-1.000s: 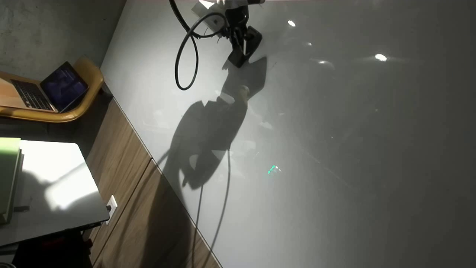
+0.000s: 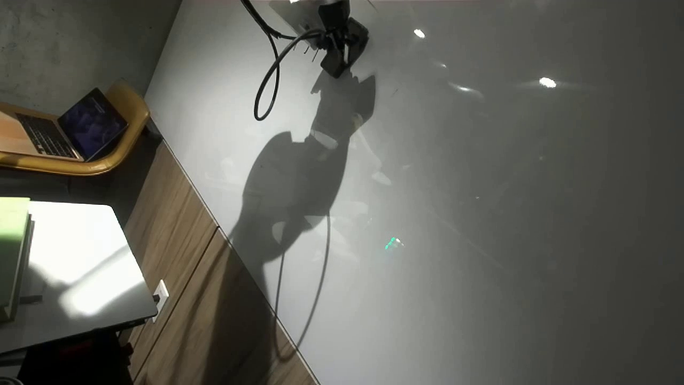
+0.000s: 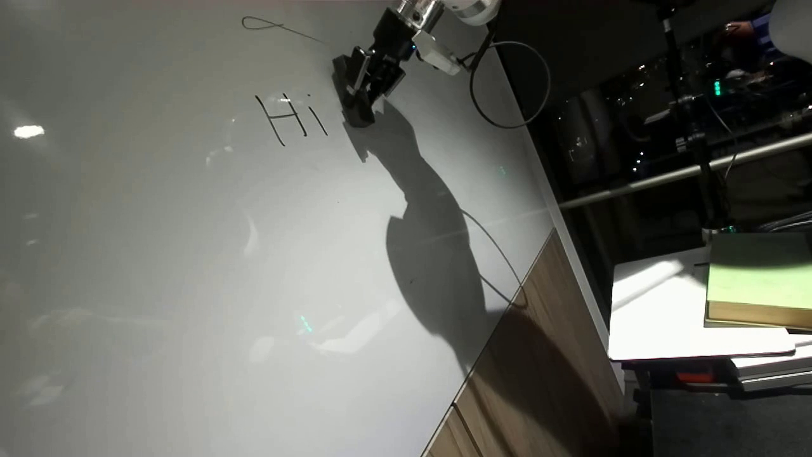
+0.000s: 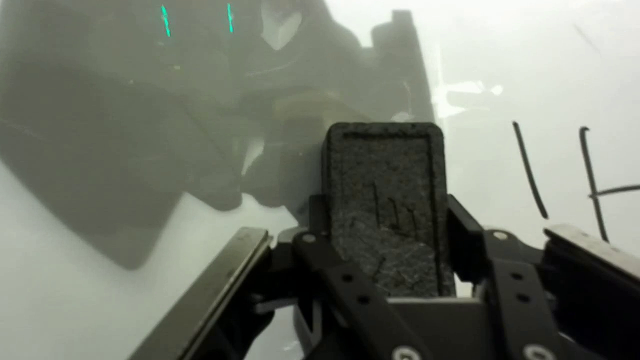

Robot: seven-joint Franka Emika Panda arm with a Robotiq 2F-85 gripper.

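In the wrist view, a dark grey felt block like an eraser [image 4: 390, 180] is clamped between the two fingers of my gripper. Exterior view 2 has the gripper [image 3: 365, 80] near the top of a white glossy board [image 3: 190, 251], the dark block [image 3: 358, 113] close against its surface. Whether the two touch is hard to tell. Black handwriting reading "Hi" [image 3: 290, 119] lies just left of the block. A thin looped black line [image 3: 262, 23] is drawn higher up. Exterior view 1 shows the gripper [image 2: 343, 48] at the top edge.
The arm's shadow [image 3: 438, 251] covers part of the board, and a cable [image 2: 276, 77] loops beside the wrist. Wood panels [image 2: 183, 269] border the board. A side table [image 3: 662, 312] with books [image 3: 761, 278] stands apart. Much of the board is bare.
In exterior view 1, my gripper has moved up and slightly left with the dark block still held. Its shadow and the cable have shifted too.
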